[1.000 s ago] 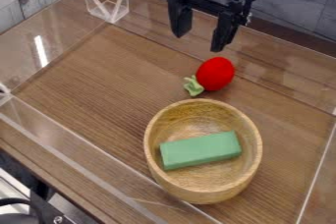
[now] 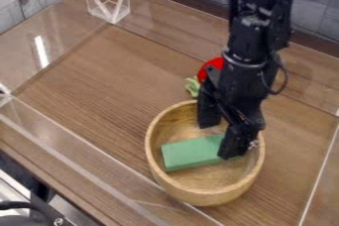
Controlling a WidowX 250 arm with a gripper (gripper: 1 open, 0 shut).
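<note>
My dark gripper (image 2: pixel 228 119) is low over a tan round bowl (image 2: pixel 172 178), its open fingers at the bowl's back part. A green block (image 2: pixel 188 153) lies in the bowl, its right end close to the fingertips; whether they touch it I cannot tell. Behind the arm, a red object (image 2: pixel 209 71) with a green leafy top (image 2: pixel 191 87) is partly hidden, apparently a strawberry.
The wooden table (image 2: pixel 93 91) is clear to the left and at the right edge. A small clear V-shaped plastic item (image 2: pixel 103 7) stands at the back left.
The arm has come down and toward the front from the back of the table, over the red object to the bowl. The bowl and green block look unmoved.
</note>
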